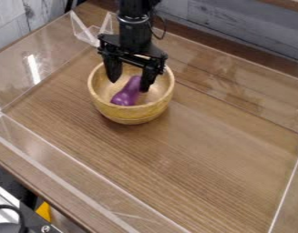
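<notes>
My black gripper (133, 61) hangs over the back of a yellow bowl (133, 113), its two fingers spread apart and open, one toward the left rim and one toward the right. A purple object (126, 94) lies inside the bowl, below and between the fingers, with nothing held.
The wooden table (200, 164) is clear to the right and in front of the bowl. Pale walls (249, 27) border it at the back and at the left. A small yellow item shows at the lower left edge.
</notes>
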